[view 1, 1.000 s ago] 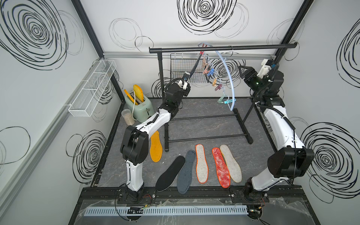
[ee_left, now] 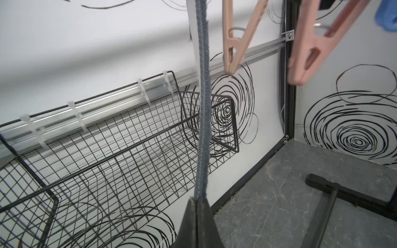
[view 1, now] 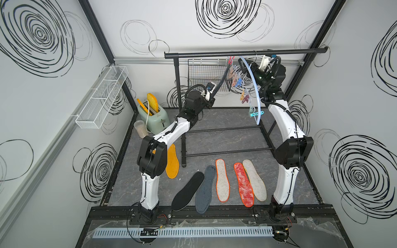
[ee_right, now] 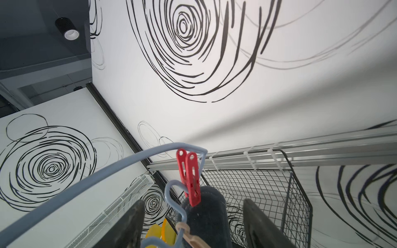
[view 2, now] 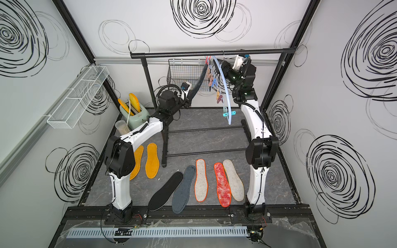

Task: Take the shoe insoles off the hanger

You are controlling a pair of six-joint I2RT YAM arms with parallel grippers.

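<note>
A dark insole (ee_left: pixel 203 103) hangs from a red clip (ee_right: pixel 188 173) on the pale blue hanger (view 1: pixel 256 95). My left gripper is shut on the insole's lower end, which appears edge-on in the left wrist view. My right gripper is apart, at the hanger's right side below the rail, its fingers either side of the red clip and hanger frame in its wrist view, the insole beyond. Several other insoles, including orange (view 2: pixel 152 161), black (view 2: pixel 165 190) and red (view 2: pixel 222 184), lie on the floor.
The black rail (view 1: pixel 206 54) spans above both grippers. A wire basket (ee_left: pixel 103 153) is on the back wall, a white basket (view 1: pixel 99 95) on the left wall, and a green appliance (view 1: pixel 159 119) stands at the back left.
My right gripper has moved left and up to the hanger. The left gripper has shifted slightly right, with the insole. The hanger and its clips have swung rightward.
</note>
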